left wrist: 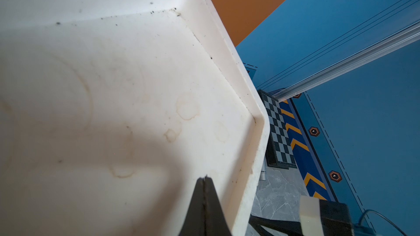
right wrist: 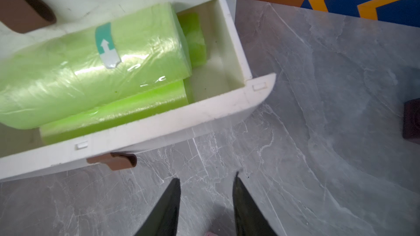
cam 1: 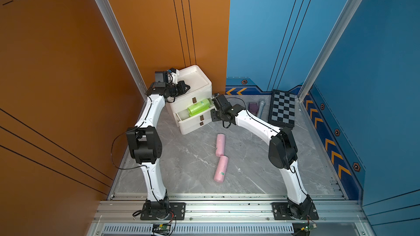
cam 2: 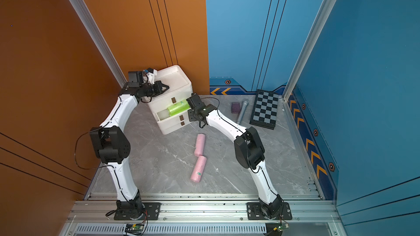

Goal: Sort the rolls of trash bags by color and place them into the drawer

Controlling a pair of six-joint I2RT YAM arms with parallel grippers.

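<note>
A white three-level drawer unit (cam 1: 189, 80) stands at the back left, its middle drawer (right wrist: 225, 39) pulled out with green rolls (right wrist: 131, 52) lying in it. My left gripper is shut, nothing between its fingers, over the unit's shallow top tray (left wrist: 109, 83). My right gripper is open and empty, just outside the drawer's front near its right end, with a brown handle (right wrist: 113, 161) visible below the rim. Two pink rolls, an upper one (cam 1: 220, 144) and a lower one (cam 1: 221, 168), lie on the table in front of the unit.
At the back right are a checkered board (cam 2: 264, 107), a grey cylinder (cam 2: 242, 111) and a small purple block (cam 2: 235, 107). The right half of the table's front is clear. Orange and blue walls enclose the back and sides.
</note>
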